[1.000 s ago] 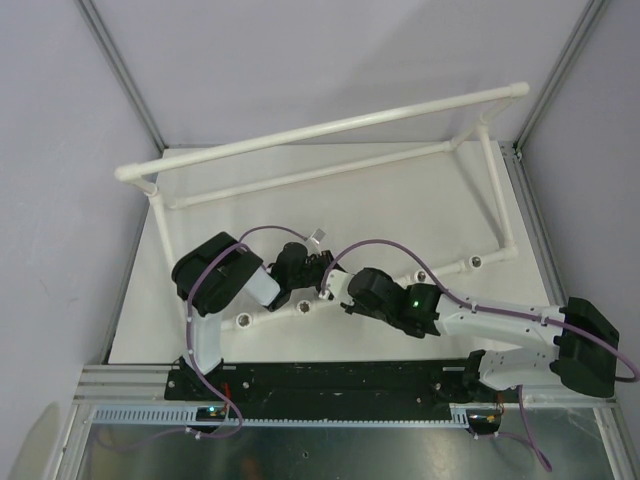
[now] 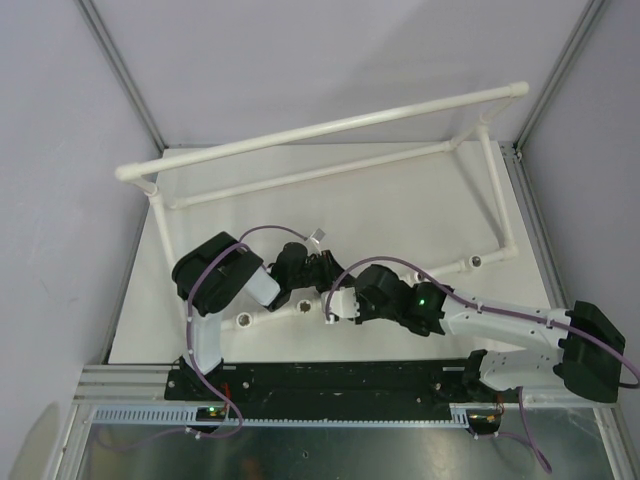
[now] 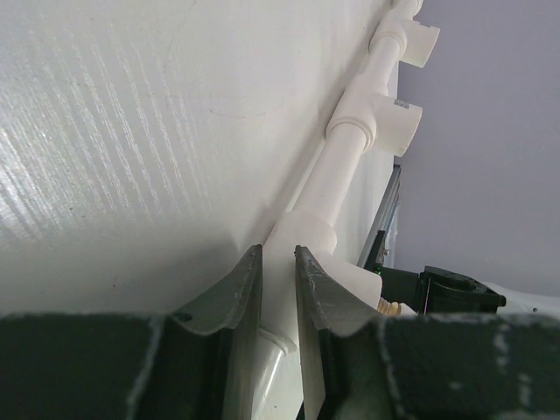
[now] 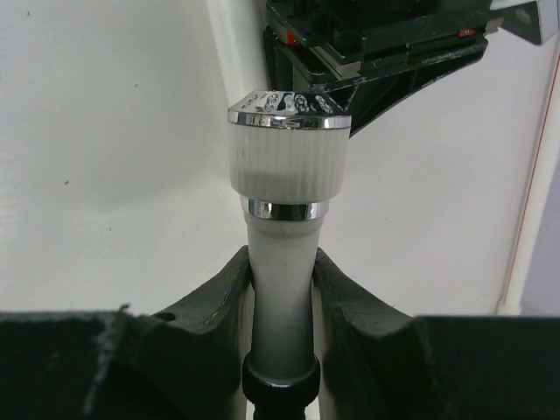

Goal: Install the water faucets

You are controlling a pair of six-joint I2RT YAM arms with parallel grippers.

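Observation:
A white pipe [image 2: 270, 316] with several tee sockets runs along the front of the white frame. My left gripper is shut on this pipe at one tee, with a finger [image 3: 248, 284] on either side. That tee's socket [image 3: 357, 282] points right in the left wrist view, and a brass-coloured end [image 3: 390, 306] shows at its mouth; whether it is seated inside cannot be told. My right gripper is shut on the white body of a faucet [image 4: 284, 162], which has chrome rings and a dark lower end. From above, both fingertips are largely hidden.
Further tee sockets [image 2: 244, 321] [image 2: 475, 261] stand open along the pipe. A raised white top rail [image 2: 320, 128] spans the back. Both arms' ends crowd together at mid-table, while the white board [image 2: 350, 205] behind them is clear.
The right gripper has shifted slightly toward the front, close beside the left one, and its wrist has tilted. The left arm and pipe frame have stayed in place.

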